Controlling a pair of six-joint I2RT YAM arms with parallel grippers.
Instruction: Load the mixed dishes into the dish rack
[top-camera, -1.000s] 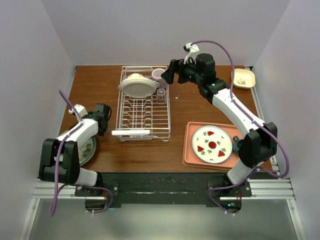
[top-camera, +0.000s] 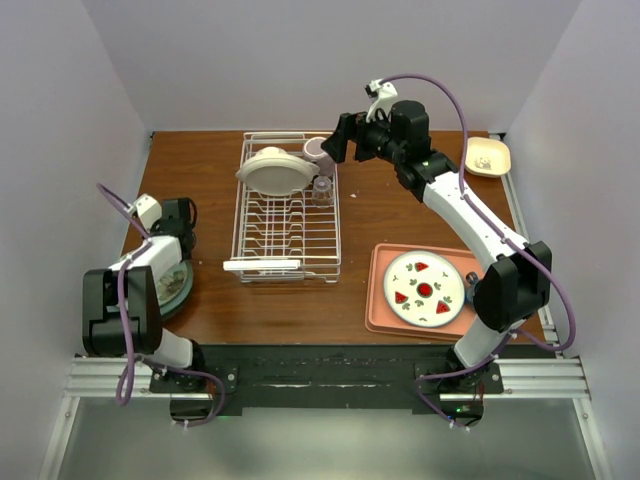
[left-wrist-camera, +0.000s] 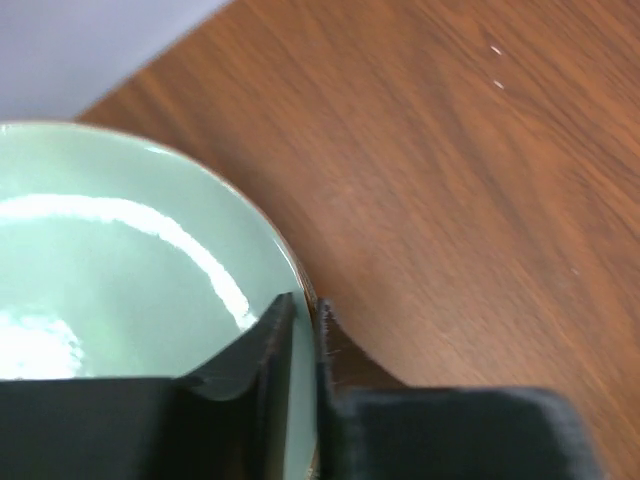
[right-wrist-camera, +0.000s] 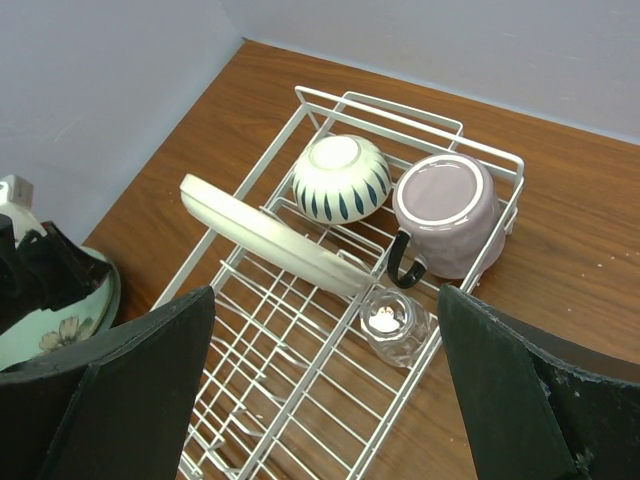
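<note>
At the left end of the table lies a pale green plate with a flower pattern; the left arm covers much of it. My left gripper straddles its rim, one finger over the glossy green face and the other just outside the edge. The gap between these fingers is narrow; whether they press on the rim cannot be told. Over the back right of the white dish rack, my right gripper stands open and empty. The rack holds an oval white dish, a patterned bowl, a mug and a clear glass.
A pink tray at the front right carries a white plate with a fruit pattern and a dark blue item. A small cream dish sits at the back right. Bare table lies between rack and tray.
My left gripper has moved left, away from the rack, to the green plate's rim. The plate's edge now shows a second, darker rim in the top view. The right arm has barely moved.
</note>
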